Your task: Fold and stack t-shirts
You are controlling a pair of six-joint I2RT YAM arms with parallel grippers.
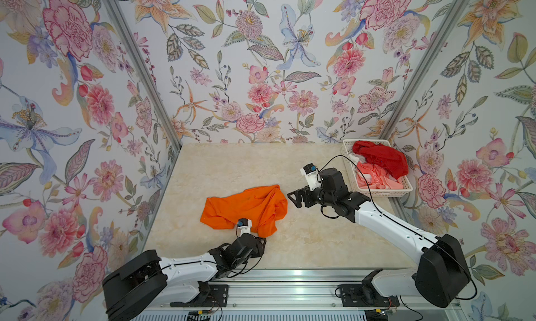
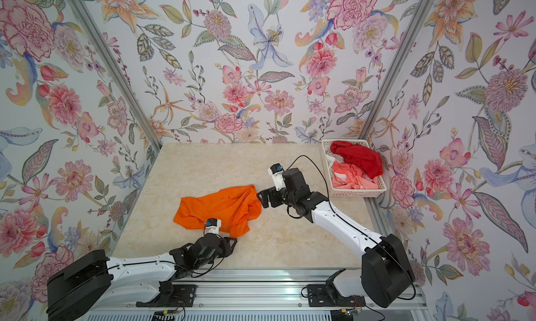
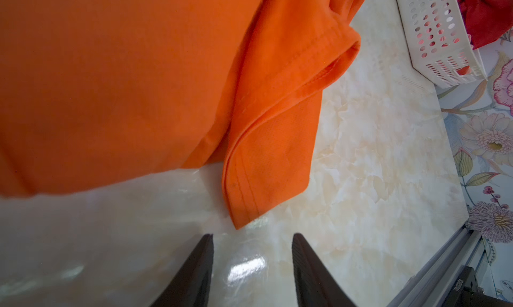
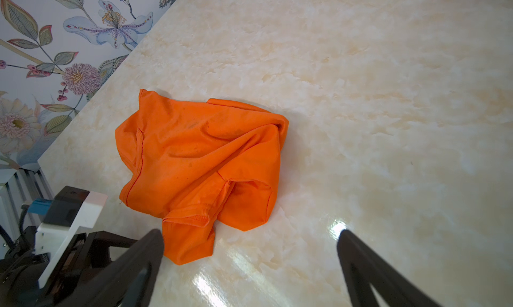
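An orange t-shirt (image 1: 240, 206) lies crumpled on the table, one narrow flap (image 3: 269, 162) reaching toward the near edge. Low at that flap, my left gripper stands open, the cloth's tip just beyond its fingertips and nothing between them. My right gripper is open and empty, held above the table to the right of the shirt, which shows whole in the right wrist view.
A white plastic basket (image 2: 357, 192) at the back right holds red, pink and white clothes (image 2: 357, 156). The back left and front right of the table (image 1: 223, 164) are bare. Floral panels surround it.
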